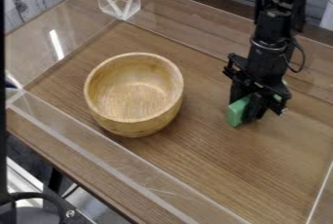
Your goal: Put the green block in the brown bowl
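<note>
The green block [236, 114] is low on the right half of the table, partly covered by my black gripper [247, 102]. My fingers come down around its upper right side, and the block leans a little. Whether the fingers press on it cannot be made out, since the dark parts blend together. To the left, with bare wood between, stands the round brown bowl [99, 84], which looks empty.
A clear plastic piece [120, 1] is fixed near the table's back left. Clear strips run along the left edge. Open wooden tabletop [196, 165] lies in front of the bowl and block. Black equipment [37, 208] occupies the lower left corner.
</note>
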